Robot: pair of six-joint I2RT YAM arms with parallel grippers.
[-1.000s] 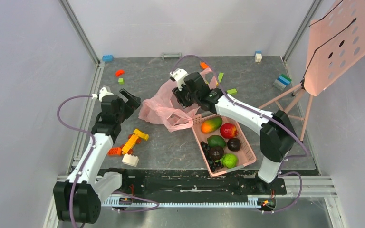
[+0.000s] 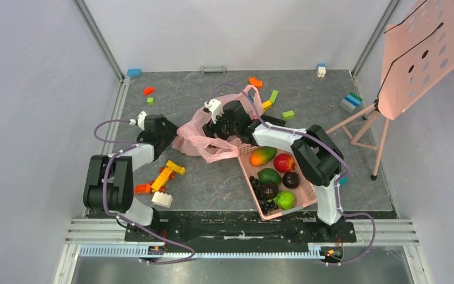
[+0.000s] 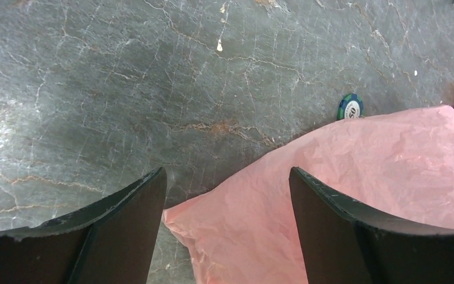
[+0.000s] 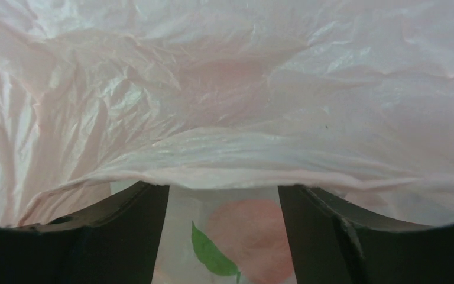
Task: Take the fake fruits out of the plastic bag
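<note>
A crumpled pink plastic bag (image 2: 198, 139) lies in the middle of the table. In the right wrist view its thin film (image 4: 213, 89) spans the picture, with an edge across my right gripper. Below that edge, between the parted fingers, a printed reddish round fruit (image 4: 254, 236) with a green leaf (image 4: 210, 251) shows on the bag's film. My left gripper stands at the bag's left end, its fingers apart on either side of a pink corner (image 3: 183, 222). Neither gripper clamps anything. What else the bag holds is hidden.
A pink basket (image 2: 249, 184) with several fake fruits stands right of centre, below the right arm. A yellow toy vehicle (image 2: 164, 177) and a white block (image 2: 162, 199) lie near the left arm. A pink perforated board on legs (image 2: 431, 59) rises at the right.
Both arms have come lower toward the table. The left gripper has reached the bag's left end; the right gripper has moved left and down into the bag's opening. The bag's upper part has shifted slightly.
</note>
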